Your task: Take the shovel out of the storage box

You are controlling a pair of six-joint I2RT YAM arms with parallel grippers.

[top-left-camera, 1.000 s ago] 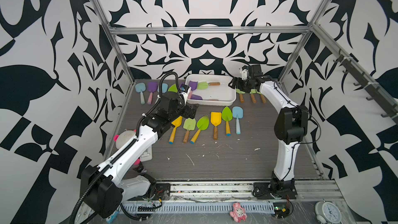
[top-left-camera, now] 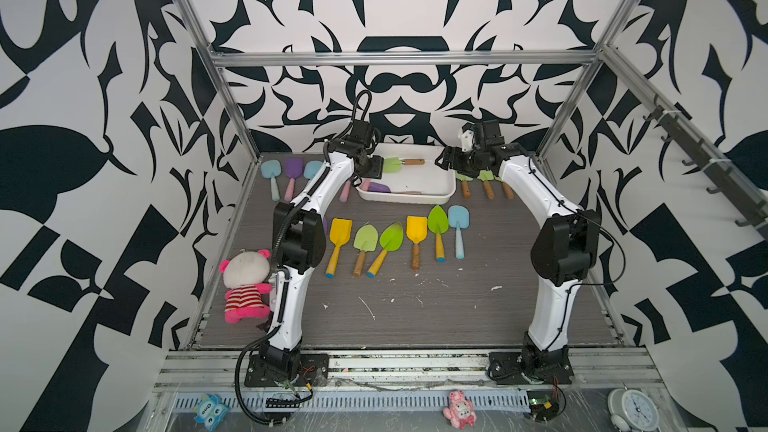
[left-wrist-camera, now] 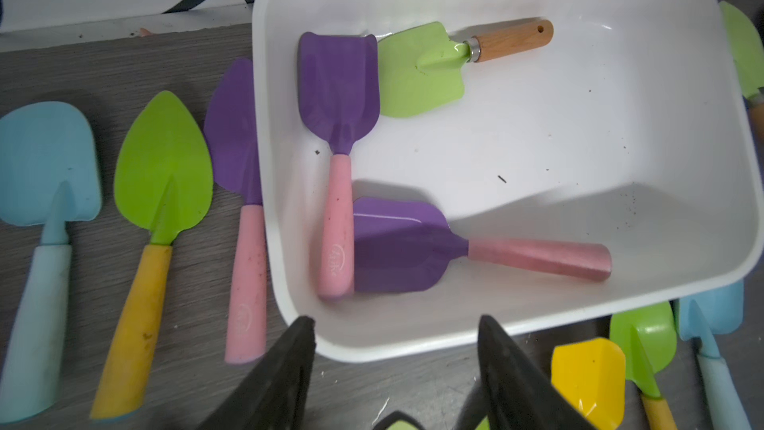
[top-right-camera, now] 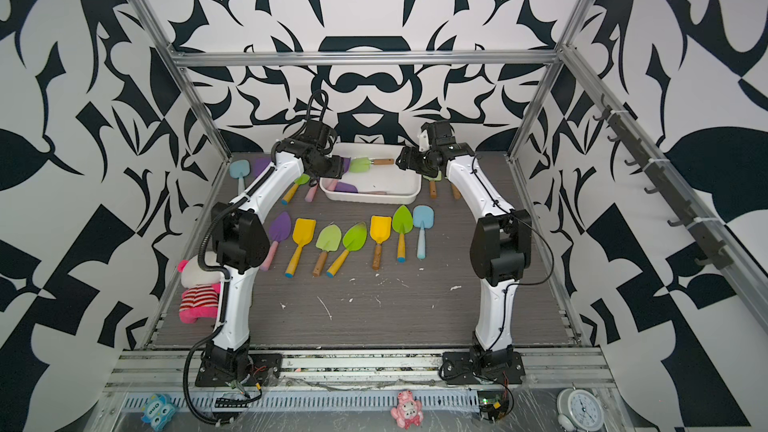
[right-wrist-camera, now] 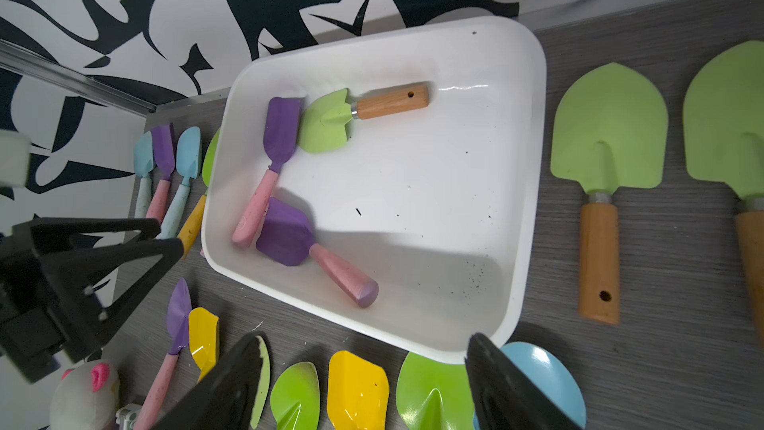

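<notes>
The white storage box [right-wrist-camera: 445,191] holds 3 shovels. A purple shovel with a pink handle [left-wrist-camera: 338,95] lies along its left wall. Beside its blade is a light green shovel with a wooden handle [left-wrist-camera: 425,67]. Another purple shovel [left-wrist-camera: 402,243] lies along the front wall, its blade end by the first one's handle. My left gripper hovers over the box's left end, fingers part open and nothing between its fingers. Above the box's right end, my right gripper is open and empty.
Several shovels lie in a row before the box, including a yellow one [top-left-camera: 416,229] and a blue one [top-left-camera: 458,217]. More flank it, such as a green shovel [right-wrist-camera: 609,127] on the right. A plush toy [top-left-camera: 245,285] sits at front left. The table's front middle is clear.
My left arm has swung toward the back, carrying its gripper from in front of the box to above its left end. The right gripper has shifted slightly left.
</notes>
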